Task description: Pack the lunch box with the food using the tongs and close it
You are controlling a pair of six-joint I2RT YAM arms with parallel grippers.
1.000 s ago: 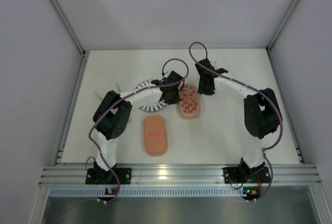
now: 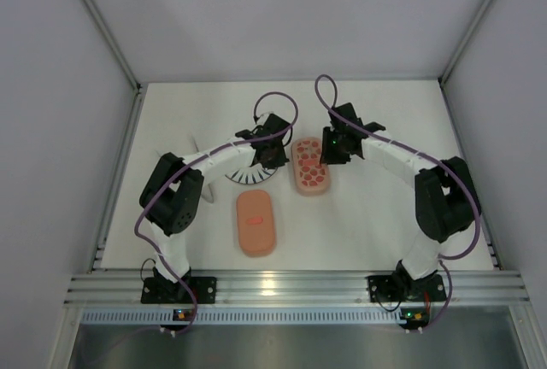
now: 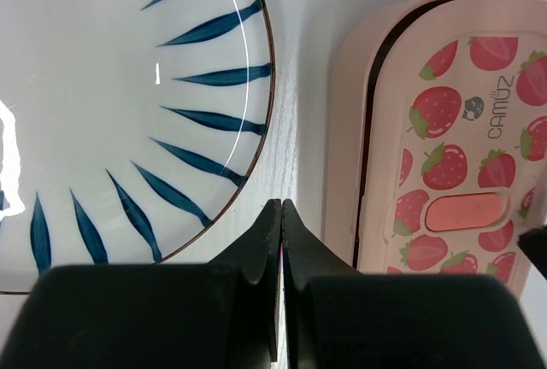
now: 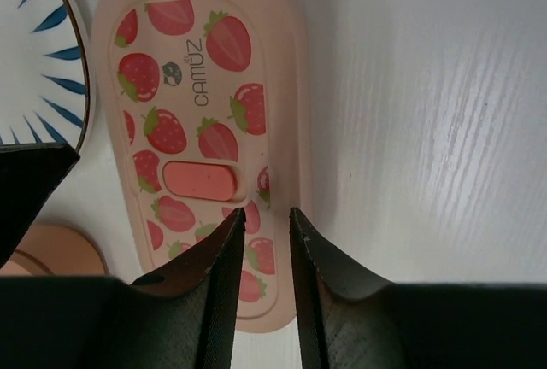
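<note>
The pink lunch box with a strawberry-print lid lies near the middle of the table. Along its left side a dark gap shows between lid and base. My left gripper is shut with nothing visible between its fingers, over the strip between box and plate. At the box's right edge, my right gripper is slightly open; its left finger overlaps the lid in the right wrist view. Whether it touches the box I cannot tell.
A white plate with blue strokes lies left of the box, partly under the left arm. A second, plain pink box lies nearer the front. Pale utensils rest at the left. Right of the lunch box the table is clear.
My left gripper has moved left off the box's edge. My right gripper has moved a little toward the front along the box's right edge. The box looks unmoved.
</note>
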